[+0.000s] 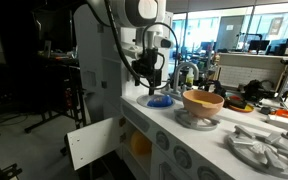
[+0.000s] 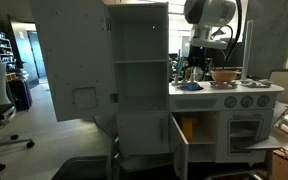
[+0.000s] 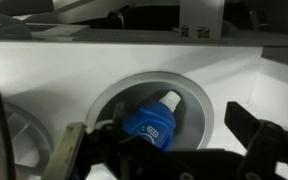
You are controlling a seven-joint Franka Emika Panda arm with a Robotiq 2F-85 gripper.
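A blue bottle [image 3: 149, 122] with a white cap lies on its side in a round grey basin [image 3: 201, 110] set in the white counter. In exterior view 1, the same blue bottle [image 1: 161, 101] rests in the basin at the counter's far end. My gripper is open above it, its dark fingers well apart on either side of the bottle. Seen from outside, the gripper [image 1: 149, 84] hangs just over the basin, pointing down. Nothing shows held between the fingers, and a gap remains above the bottle.
An orange bowl [image 1: 202, 103] with something yellow inside sits on a burner beside the basin. Behind it rises a grey tap [image 1: 187, 72]. A tall white cabinet [image 2: 139, 90] borders the counter. Below, a cabinet door stands open, with an orange item [image 1: 141, 143] inside.
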